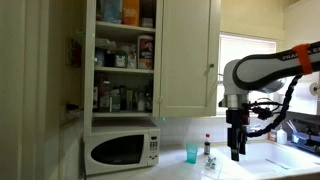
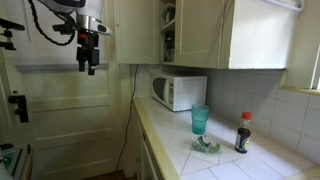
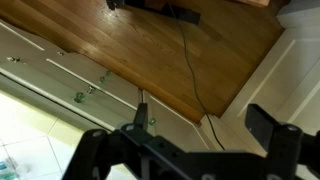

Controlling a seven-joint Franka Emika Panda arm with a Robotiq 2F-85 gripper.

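My gripper [image 1: 236, 152] points downward from the raised arm; in exterior view 2 the gripper [image 2: 91, 68] is high in front of the door, off to the left of the counter. The wrist view has its fingers [image 3: 135, 150] spread wide, with wooden floor, a cable and drawer fronts behind the gap. On the white counter [image 2: 172, 125] stand a teal cup [image 2: 200, 118] and a dark bottle with a red cap [image 2: 243, 134]. Between them and the counter's edge lies a small, clear-and-green item [image 2: 206, 146], too small to identify. Nothing touches the gripper.
A white microwave [image 1: 121, 149] occupies the counter's far end. Above it, an open cupboard [image 1: 123, 72] holds jars and packages, its door [image 1: 187, 60] swung outward. Below the gripper, a thin cable [image 3: 190, 62] crosses the floor beside drawer fronts.
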